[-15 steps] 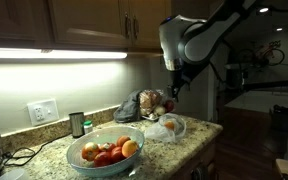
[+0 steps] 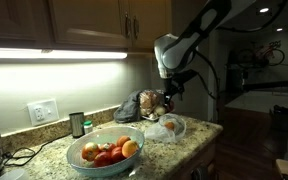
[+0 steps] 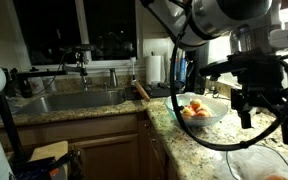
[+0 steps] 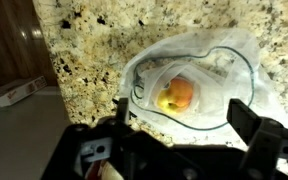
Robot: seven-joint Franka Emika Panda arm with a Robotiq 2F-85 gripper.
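In the wrist view a fruit with red and yellow skin (image 4: 176, 95) lies in a clear plastic bag (image 4: 159, 55) with a dark drawstring, its mouth open upward. My gripper is open above it, the two fingers wide apart at the lower left and lower right, nothing between them. Exterior view 1 has the gripper (image 2: 173, 97) hanging over the bag (image 2: 170, 127), clear of it. A pale bowl (image 2: 88, 142) full of red and orange fruit (image 2: 129, 149) stands farther along the counter; exterior view 2 shows this bowl (image 3: 219, 107) behind my arm.
The speckled counter (image 2: 164, 158) ends at a front edge beside the bag. Behind the bag, at the wall, are dark and patterned bags (image 2: 149, 101). A dark canister (image 2: 77, 124) stands behind the bowl. Cabinets (image 2: 94, 22) hang overhead.
My arm has come lower and the gripper has moved down toward the plastic bag. The bowl, the fruit and the bag have stayed in place.
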